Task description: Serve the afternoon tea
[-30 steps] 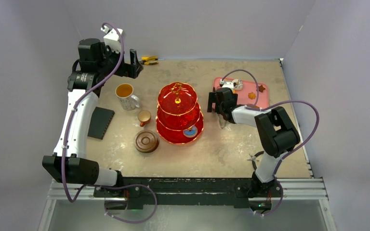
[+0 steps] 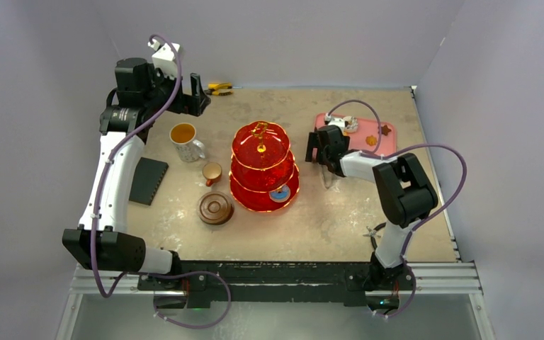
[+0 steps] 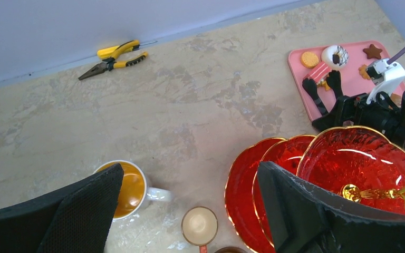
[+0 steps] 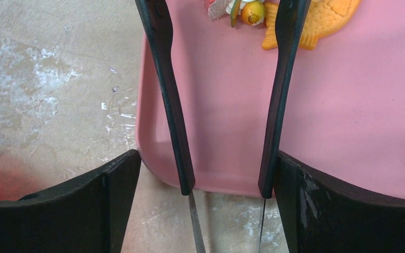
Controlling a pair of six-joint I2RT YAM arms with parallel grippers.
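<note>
Over the left edge of the pink tray (image 2: 361,145), my right gripper stands part open around black-ended tongs (image 4: 174,105). The tongs' right arm runs right beside the right finger, while a gap shows between the left arm and the left finger. Their black ends reach over the tray toward a fish-shaped cookie (image 4: 333,21); the metal part runs out past the rim. A red three-tier stand (image 2: 261,146) holds a blue donut (image 2: 279,194) on its lowest plate. My left gripper hangs open and empty above the table.
A mug (image 2: 183,136), small cup (image 2: 212,173), brown lidded pot (image 2: 215,208) and dark notebook (image 2: 147,180) stand or lie left of the stand. Pliers (image 3: 113,60) lie by the back wall. On the tray are a white donut (image 3: 335,57) and several other treats. The front right table is largely clear.
My right gripper has shifted very slightly toward the back of the table. The left arm and the tea things look the same.
</note>
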